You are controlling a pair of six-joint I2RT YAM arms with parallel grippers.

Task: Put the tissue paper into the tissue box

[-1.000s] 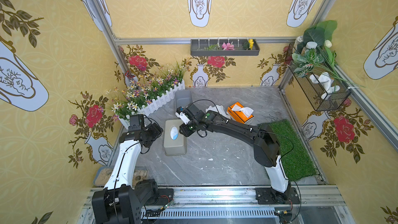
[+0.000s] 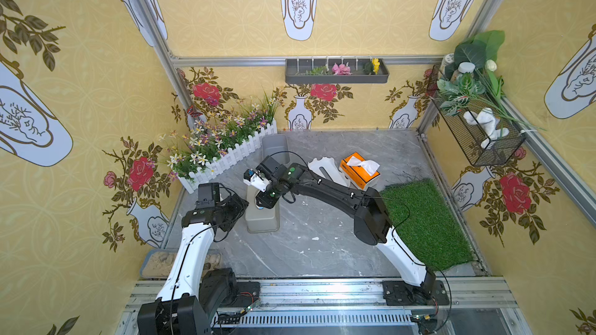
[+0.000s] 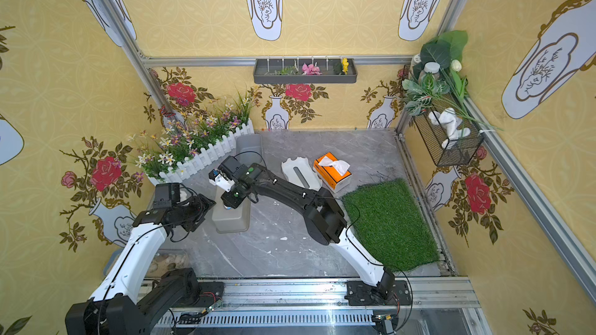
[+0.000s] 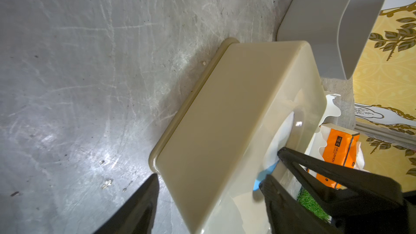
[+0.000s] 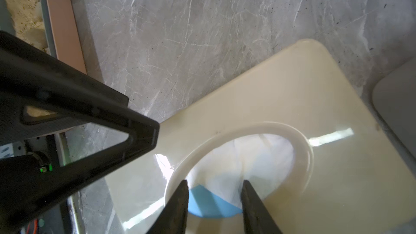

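The beige tissue box (image 2: 263, 222) lies on the grey table, an oval opening in its top. White tissue paper (image 5: 242, 160) with a blue patch (image 5: 212, 202) fills that opening. Over the box, my right gripper is part open, its fingertips (image 5: 182, 195) apart at the opening's near edge. Nothing is visibly pinched between them. My left gripper stands open just left of the box, with the box's side wall showing beyond its fingers.
Behind the box is a grey bin (image 2: 275, 147). An orange tissue pack (image 2: 358, 171) and a white scalloped piece (image 2: 329, 169) lie to the right. Artificial grass (image 2: 428, 226) covers the right corner; a white fence (image 2: 231, 158) runs along the left. The front middle is clear.
My right gripper has moved left over the box, now covering most of its opening in the top left view. The left arm has shifted slightly toward the front and right.
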